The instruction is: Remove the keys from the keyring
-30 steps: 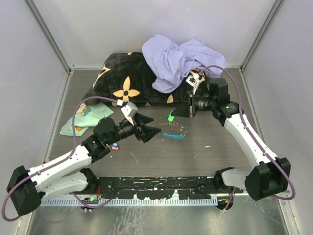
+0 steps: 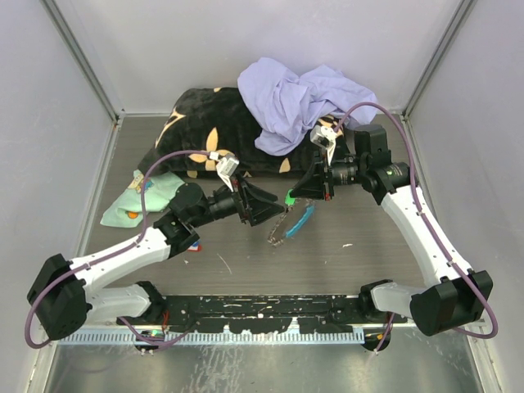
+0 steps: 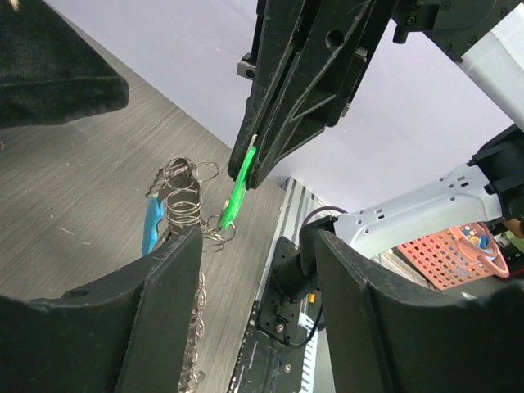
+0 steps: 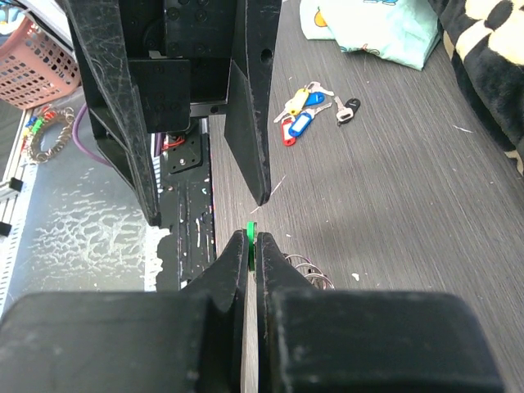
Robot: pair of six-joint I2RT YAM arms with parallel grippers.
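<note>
The keyring is a silver metal coil with a blue section and a green section. My right gripper is shut on the green section, and the coil hangs from it in a loop. Close by on the left, my left gripper is part open with nothing between its fingers. Its fingertips point toward the green section in the left wrist view. Beyond the left gripper's fingers, several keys with yellow, blue and red tags lie on the table, along with a black-headed key.
A dark floral cushion and a lilac cloth lie at the back. A pale green cloth rests at the left. Outside the work area stands a pink basket. The table's right front is mostly clear.
My left gripper has moved right, up close to the right gripper. The right gripper has shifted slightly right, still holding the green section. The hanging blue section has swung to a steeper slant.
</note>
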